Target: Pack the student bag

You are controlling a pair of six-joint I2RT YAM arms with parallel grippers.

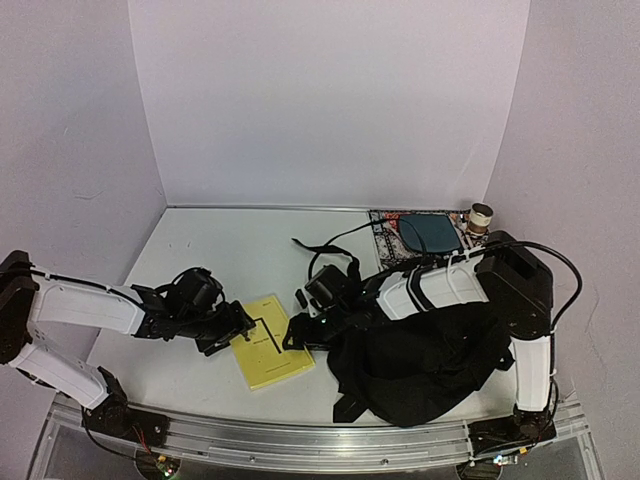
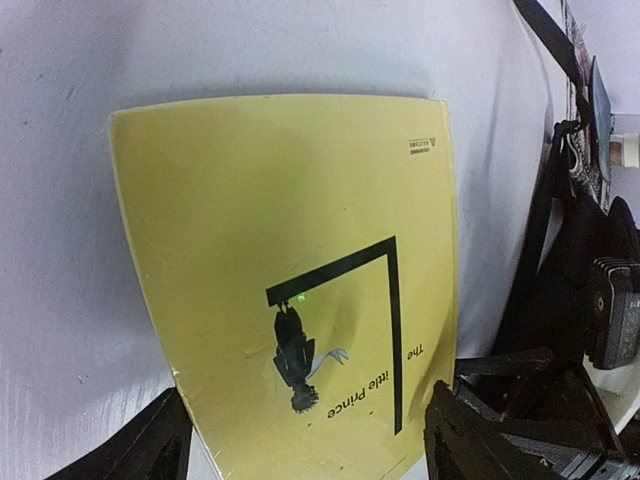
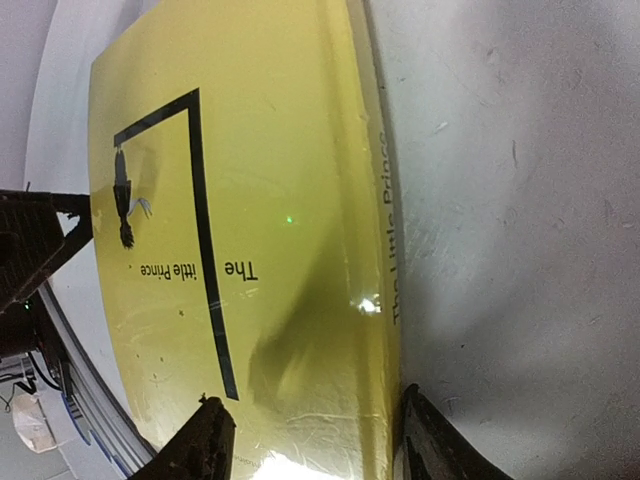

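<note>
A yellow book, The Little Prince [image 1: 274, 365], lies cover up on the white table between my two grippers. The open left gripper spans part of the book [image 2: 250, 180], one finger by its left edge and the other above the cover. Over the spine side, the right gripper is also open. One of its fingers stands above the cover [image 3: 290, 300], the other just beside the spine. To the right, a black bag [image 1: 410, 385] lies slumped, partly covered by my right arm.
At the back right, a dark blue flat item [image 1: 428, 233] rests on a patterned cloth [image 1: 385, 243]. A brown and white cup [image 1: 480, 217] stands near the right wall. Black straps [image 1: 325, 248] trail behind the bag. The table's back left is bare.
</note>
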